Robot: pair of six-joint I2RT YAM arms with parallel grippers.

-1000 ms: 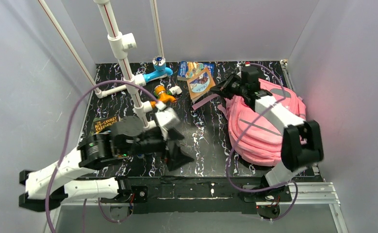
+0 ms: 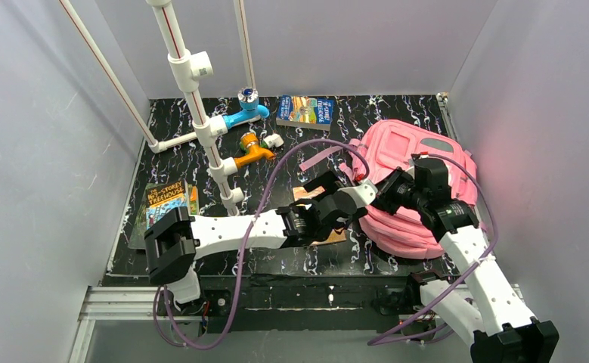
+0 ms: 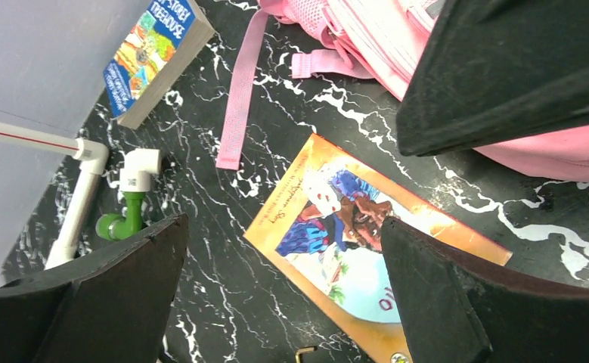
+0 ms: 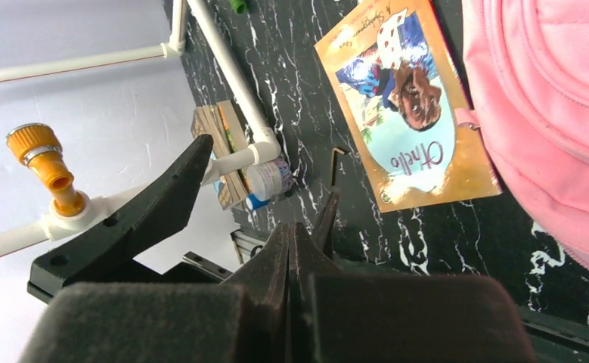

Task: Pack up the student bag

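Note:
The orange Othello book [image 3: 329, 227] [image 4: 420, 144] lies on the dark table, mostly under my left gripper in the top view and beside the pink backpack [image 2: 397, 227]. My left gripper is open, its fingers wide apart above the book. My right gripper is shut and hangs over the table near the book and backpack; I cannot see anything between its fingers. A blue Treehouse book [image 2: 304, 112] lies at the back. More books [image 2: 162, 212] lie at the left, partly hidden by the white pipe and left arm.
An upright white pipe frame [image 2: 193, 91] with blue [image 2: 242, 116] and orange [image 2: 253, 155] fittings stands left of centre. Grey walls enclose the table. The two grippers are close together near the backpack's left side.
The Othello book has moved from near the right gripper at the back to the table's middle front. The right arm came forward; the left gripper moved right, over the book.

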